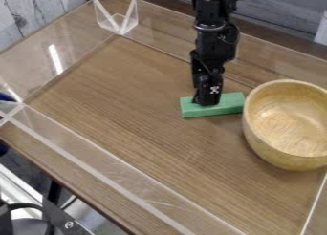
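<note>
The black robot gripper (206,91) hangs down from the top of the view, its fingertips low over a green rectangular block (224,104) lying on the wooden table. The tips overlap the block's back edge in the view; whether they touch it cannot be told. The fingers are dark and small, and nothing is seen held between them.
A large wooden bowl (284,124) sits just right of the block. The wooden table (115,134) is clear to the left and front. Clear plastic edging runs along the left, and dark cables (26,222) lie at the bottom left.
</note>
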